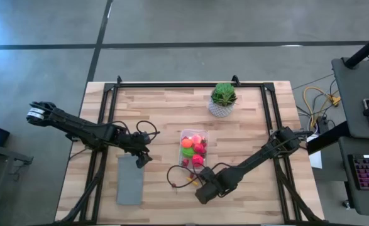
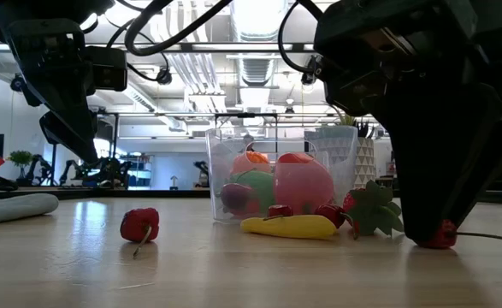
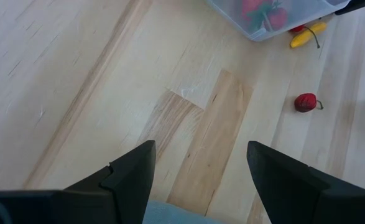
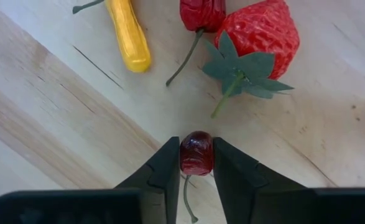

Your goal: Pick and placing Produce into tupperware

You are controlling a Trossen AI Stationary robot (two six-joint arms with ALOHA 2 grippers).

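My right gripper is shut on a dark red cherry (image 4: 196,154), its stem hanging from it; in the low view the fingertips are down close to the table. Just beyond it lie a strawberry (image 4: 263,37) with green leaves, another dark red piece (image 4: 202,12) with a stem, and a yellow piece (image 4: 130,37). The clear tupperware (image 1: 183,150) holds several pieces, among them orange, green and pink ones. A separate red piece (image 2: 139,225) lies alone on the table. Over the left side, my left gripper stands open and empty.
A grey cloth (image 1: 129,180) lies flat below the left gripper. Behind the tupperware stands a potted plant (image 1: 222,100). Black frame bars run along the table's sides and back. Bare wood lies between the cloth and the tupperware.
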